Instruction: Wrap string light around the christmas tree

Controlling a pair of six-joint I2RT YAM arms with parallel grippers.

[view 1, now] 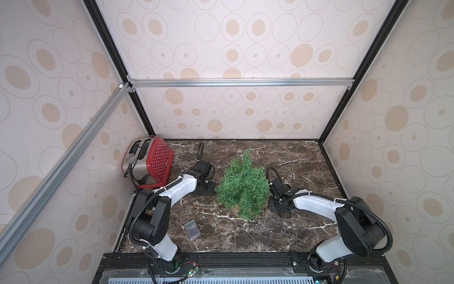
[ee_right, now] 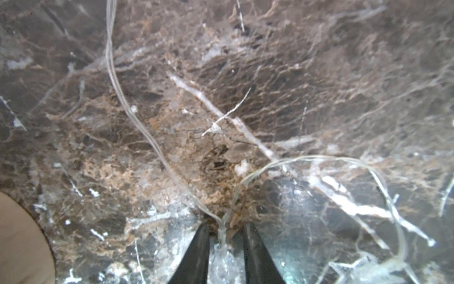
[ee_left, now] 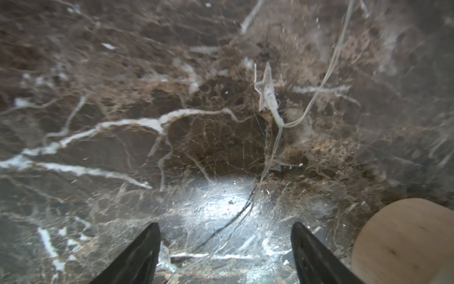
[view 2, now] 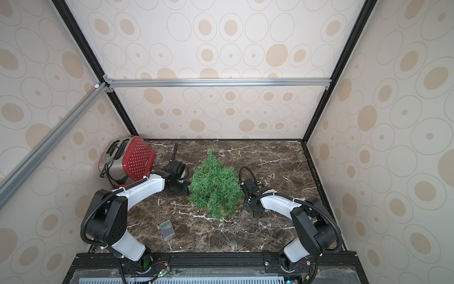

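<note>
The green Christmas tree (view 1: 242, 187) stands upright mid-table; its round wooden base (ee_left: 402, 236) shows in both wrist views. Thin clear string light wire (ee_left: 326, 78) lies on the table in the left wrist view, with a star-shaped light (ee_left: 268, 90) ahead of the fingers. My left gripper, left of the tree, is open over bare tabletop and wire. To the tree's right, my right gripper has its fingers close on both sides of a clear light (ee_right: 223, 265); whether they grip it cannot be told. Wire (ee_right: 141, 127) runs from that light past the base.
A red and silver toaster (view 1: 159, 161) stands at the back left. A small clear box (view 1: 192, 229) lies at the front, left of the tree. Another clear light (ee_right: 373, 269) lies right of my right gripper. Tabletop behind the tree is free.
</note>
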